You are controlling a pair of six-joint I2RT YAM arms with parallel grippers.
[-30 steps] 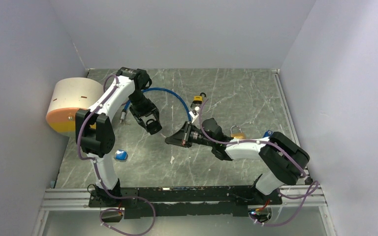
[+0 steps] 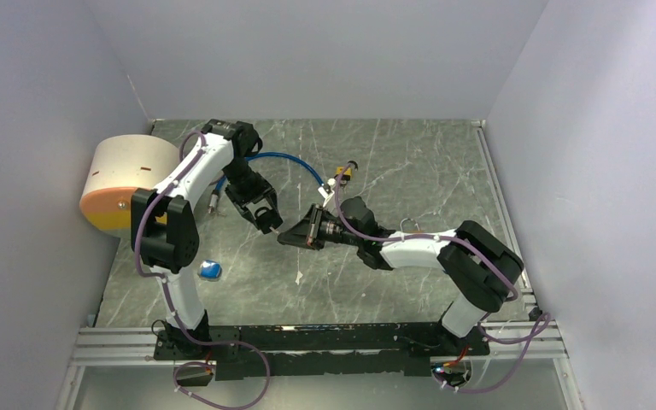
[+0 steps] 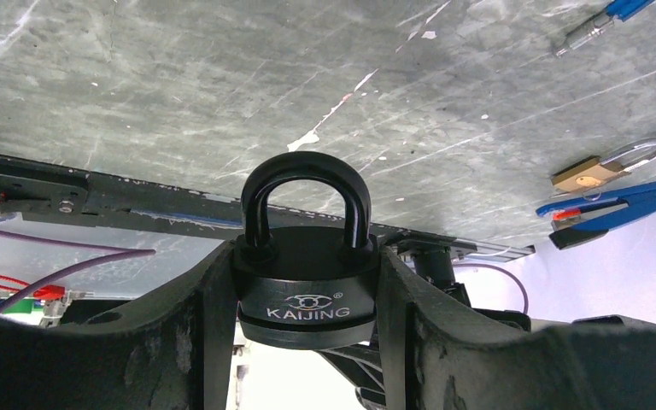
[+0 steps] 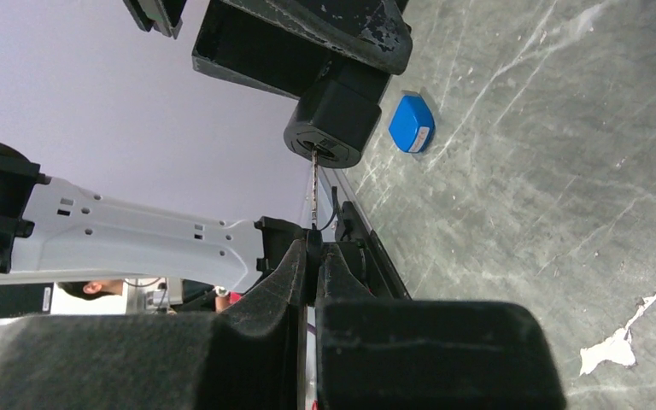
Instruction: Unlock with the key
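Observation:
My left gripper point(image 2: 260, 209) is shut on a black KAIJING padlock point(image 3: 306, 286), shackle point(image 3: 306, 171) closed, held above the table at left of centre in the top view. My right gripper is shut on a thin key point(image 4: 314, 192) with a dark head. In the right wrist view the key's blade points up to the keyhole in the end face of the padlock point(image 4: 329, 120), its tip at or in the hole; how deep it sits I cannot tell.
A blue box point(image 4: 410, 124) lies at the left front, a white drum point(image 2: 120, 166) at the far left. A blue hose point(image 2: 290, 156), a brass padlock point(image 3: 581, 178) and a blue tool point(image 3: 615, 218) lie on the table. The front middle is clear.
My right arm has moved left, bringing the key up to the padlock. The left gripper and padlock are nearly unchanged.

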